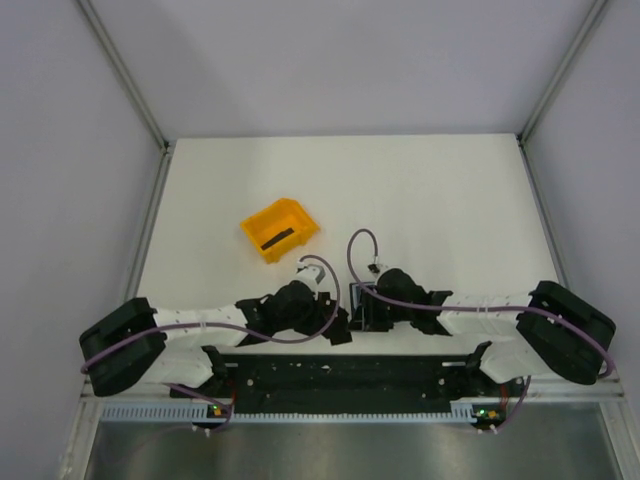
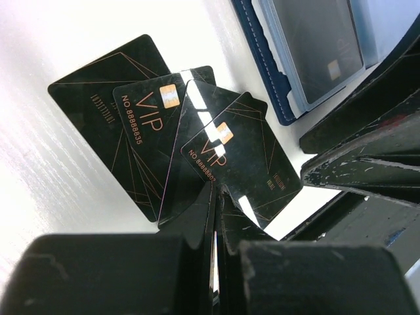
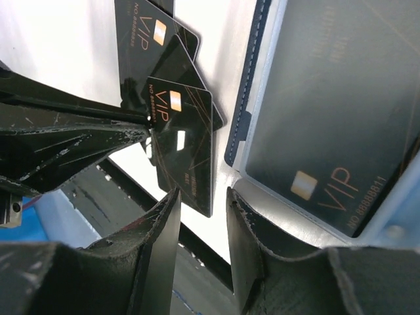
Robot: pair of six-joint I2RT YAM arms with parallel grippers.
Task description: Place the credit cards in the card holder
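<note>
Several black VIP cards (image 2: 92,105) lie fanned on the white table, just left of the blue card holder (image 2: 268,59), which shows a card under a clear sleeve (image 3: 341,92). My left gripper is shut, its tips low over the front card (image 3: 186,167); no card is visible lifted in it. My right gripper is low beside that card's edge and the holder's corner, its two fingers somewhat apart, nothing seen between them.
A yellow bin (image 1: 280,228) with a dark item inside stands behind the cards at left. The back of the table (image 1: 420,180) is clear. A dark strip runs along the front edge.
</note>
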